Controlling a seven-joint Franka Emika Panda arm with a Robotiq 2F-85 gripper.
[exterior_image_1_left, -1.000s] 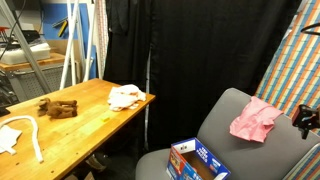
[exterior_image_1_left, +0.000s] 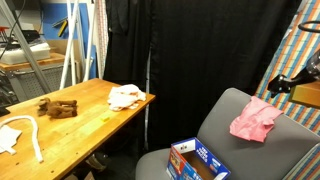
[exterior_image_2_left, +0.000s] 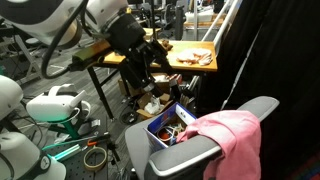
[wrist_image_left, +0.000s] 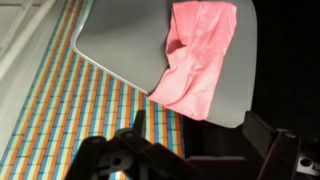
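A pink cloth (exterior_image_1_left: 256, 119) is draped on the backrest of a grey chair (exterior_image_1_left: 220, 112). In the wrist view the cloth (wrist_image_left: 200, 55) spreads over the grey surface and hangs past its edge. My gripper is open, its fingers wide apart with nothing between them, and the cloth shows beyond the gap. From exterior view 1, the gripper (exterior_image_1_left: 284, 84) is at the right edge, above and to the right of the cloth and apart from it. The cloth (exterior_image_2_left: 230, 140) appears large at the lower right of exterior view 2.
A blue box (exterior_image_1_left: 198, 160) with things inside stands on the chair seat. On the wooden table (exterior_image_1_left: 85, 115) are a brown stuffed toy (exterior_image_1_left: 57, 108), a pale cloth (exterior_image_1_left: 126, 96) and a white curved strip (exterior_image_1_left: 36, 138). Black curtain (exterior_image_1_left: 200, 60) hangs behind the chair.
My gripper has risen at the right edge of exterior view 1 and come slightly left. The cloth, chair and box have stayed put.
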